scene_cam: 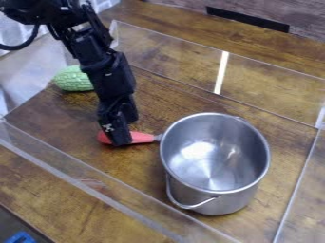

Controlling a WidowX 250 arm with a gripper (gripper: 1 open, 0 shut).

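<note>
My black gripper (117, 129) reaches down from the upper left, its tips low over a red object (139, 138) with a pale narrow end, lying on the wooden table just left of a steel pot (214, 159). The fingers are open around or just above the red object; exact contact is unclear. A pale green corn-like object (72, 80) lies behind the arm at the upper left.
The pot, with its handle at the front, takes up the lower right. Clear panel edges border the work area. The table (191, 90) is free behind the pot and in the middle.
</note>
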